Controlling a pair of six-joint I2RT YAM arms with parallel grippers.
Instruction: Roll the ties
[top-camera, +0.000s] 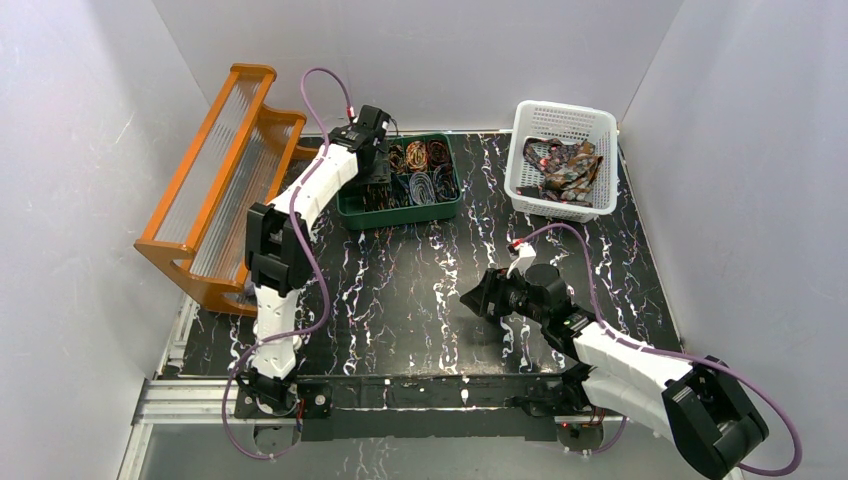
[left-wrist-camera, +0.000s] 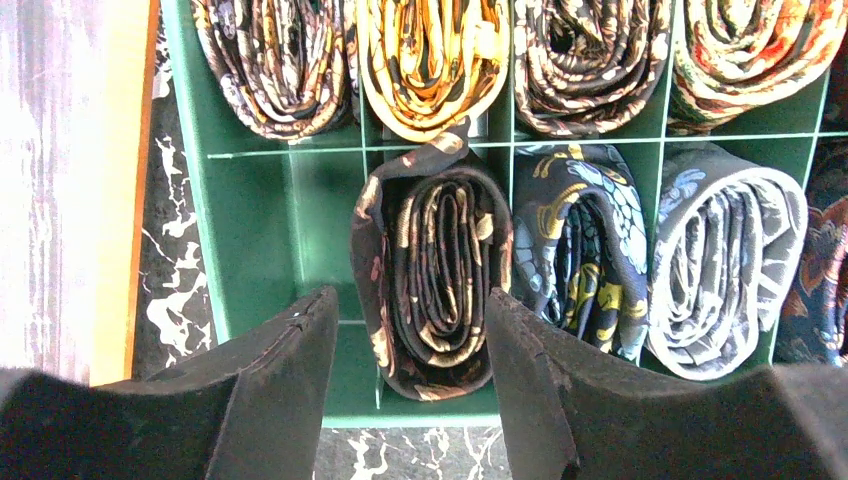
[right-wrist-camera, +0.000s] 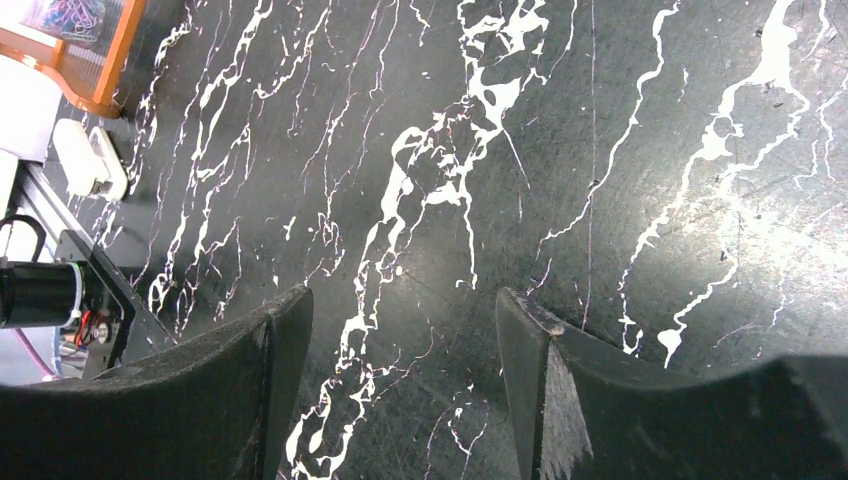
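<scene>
A dark brown patterned tie (left-wrist-camera: 450, 260), rolled up, sits in a front-row compartment of the green divided box (left-wrist-camera: 240, 235), and its outer turn stands loose from the coil on the left and top. My left gripper is over this roll with its fingers spread; nothing appears clamped between them. Other rolled ties fill neighbouring compartments, among them a navy one with yellow (left-wrist-camera: 582, 250) and a grey-blue one (left-wrist-camera: 725, 260). Over bare marble table, my right gripper is open and empty.
The compartment left of the brown roll is empty. A white basket (top-camera: 518, 170) at the back right holds unrolled, crumpled ties (top-camera: 570, 172). Close by the left arm leans a wooden rack (top-camera: 210, 180). The table's middle (top-camera: 420, 280) is clear.
</scene>
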